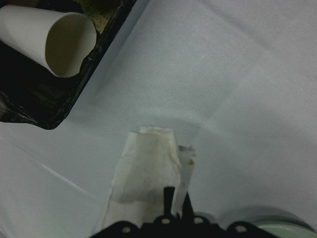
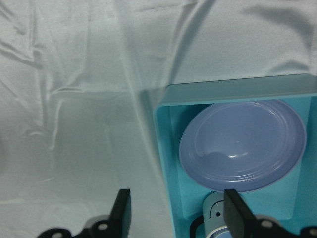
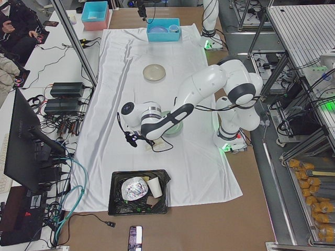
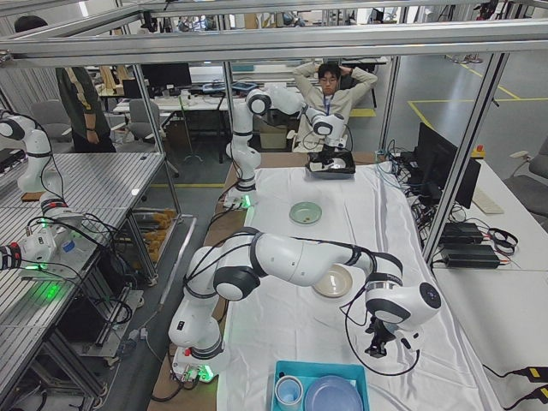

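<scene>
My left gripper is shut on a crumpled piece of cream paper (image 1: pixel 141 173), held above the white cloth beside a black tray (image 3: pixel 112 198) that holds a white paper cup (image 1: pixel 29 34), a foil item (image 3: pixel 134 188) and other bits. A green plate (image 1: pixel 280 229) shows at the edge of the left wrist view. My right gripper is open, over the edge of a blue bin (image 2: pixel 292 208) holding a lilac plate (image 2: pixel 241 144) and a smiley mug (image 2: pixel 215 210).
A beige plate (image 3: pixel 154 72) lies on the middle of the cloth (image 3: pixel 120 78). A monitor and cables line the table at the left in the camera left view; a phone (image 3: pixel 135 238) lies on the front edge. A person sits at the far end in the camera right view.
</scene>
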